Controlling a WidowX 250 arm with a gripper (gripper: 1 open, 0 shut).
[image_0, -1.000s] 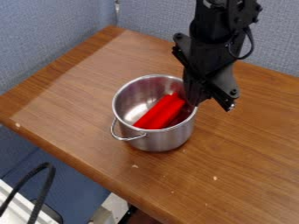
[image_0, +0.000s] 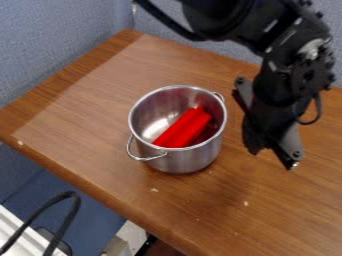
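Note:
A steel pot (image_0: 155, 106) with side handles stands on the wooden table (image_0: 80, 80). Something long and red lies inside it. My black gripper (image_0: 287, 150) is to the right of the pot, angled down above the table, apart from the pot. Its fingertips are small and dark, and nothing shows held at them.
Bare table spreads to the left, right and front of the pot. Grey padded walls line the back and left. At the lower left, past the table edge, are a white object and a black cable (image_0: 40, 215).
My gripper has moved right and down from above the pot's right rim to beside it over the table. The red object remains in the pot.

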